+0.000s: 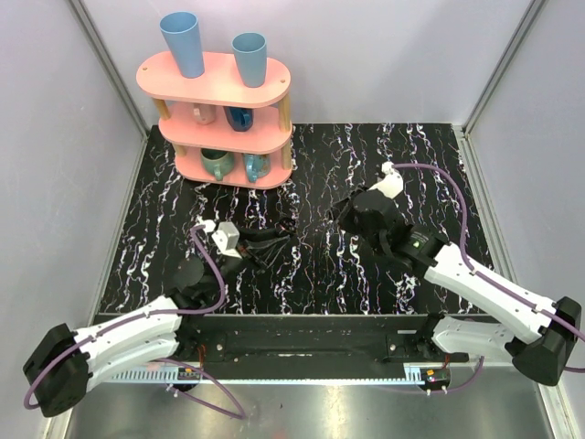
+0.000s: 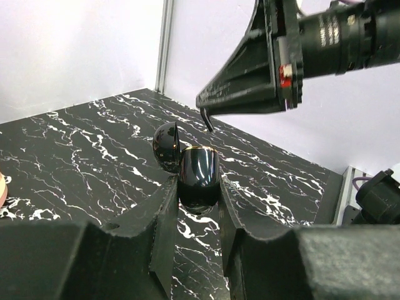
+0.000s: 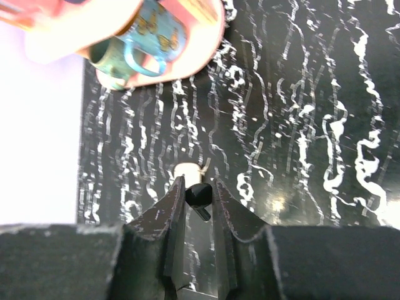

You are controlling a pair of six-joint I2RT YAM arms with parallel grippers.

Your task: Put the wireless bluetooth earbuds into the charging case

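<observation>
The black charging case (image 2: 199, 175), glossy with its lid (image 2: 166, 145) standing open, is held in my left gripper, shut on it above the dark marble surface near the centre of the top view. My right gripper is shut on a small black earbud (image 3: 199, 199), its stem pointing down. In the top view the right gripper (image 1: 338, 212) hangs right of the case; in the left wrist view it is raised above and beyond the case, with the earbud stem below its tips. Whether anything sits inside the case is not clear.
A pink three-tier shelf (image 1: 213, 73) with cups and mugs stands at the back left. White walls (image 1: 525, 155) bound the marble surface (image 1: 302, 155) at the sides and back. The back middle and back right of the surface are clear.
</observation>
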